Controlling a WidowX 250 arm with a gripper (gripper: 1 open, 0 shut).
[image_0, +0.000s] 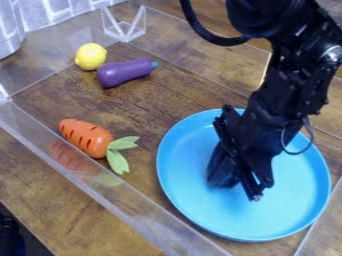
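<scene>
My black gripper (238, 168) reaches down over a blue plate (273, 212) at the right, its fingers low inside it. Whether the fingers hold anything or how far apart they stand is hidden by the dark body. A toy carrot (83, 136) with green leaves lies left of the plate.
A purple eggplant (127, 70) and a yellow lemon (90, 56) lie at the upper left. A clear plastic rail runs along the lower left, and the wooden surface (147, 105) between the toys and the plate is free.
</scene>
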